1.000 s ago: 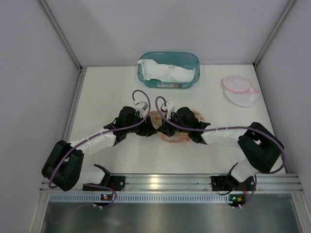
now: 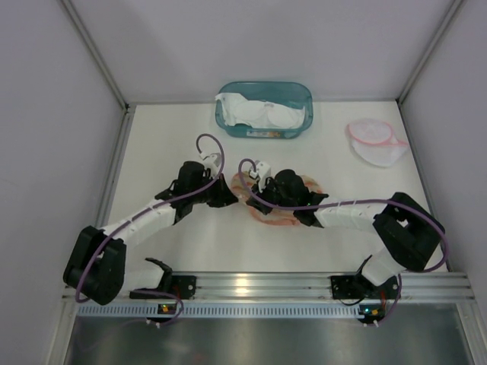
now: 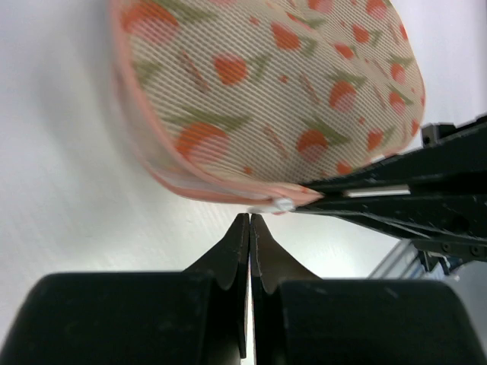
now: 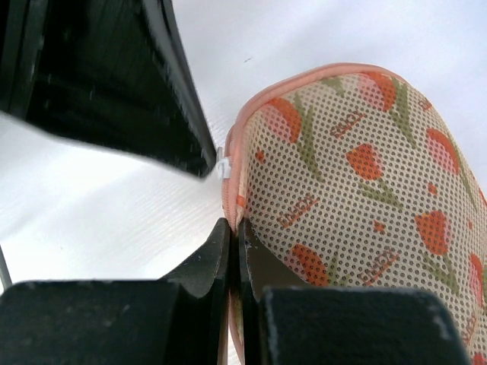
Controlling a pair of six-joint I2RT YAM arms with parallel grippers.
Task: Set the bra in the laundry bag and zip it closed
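Observation:
The laundry bag (image 3: 251, 84), cream mesh printed with red tulips and edged in peach, is partly covered by the arms in the top view. My right gripper is shut on the bag's edge. Close by on that edge sits a small white zipper pull (image 3: 283, 204). My left gripper is shut, nothing between its fingertips, and the pull lies just beyond them in the left wrist view. From above, the left gripper sits left of the right one with a narrow gap. I cannot make out the bra inside the bag.
A teal bin (image 2: 283, 91) holding white cloth (image 2: 262, 114) stands at the back. A white mesh piece with pink trim (image 2: 377, 142) lies at the right. White table (image 2: 152, 152) is clear at the left and front.
My left gripper missed the small white zipper pull, and its fingers closed on nothing. The left arm moved left, away from the bag. The right gripper stays on the edge.

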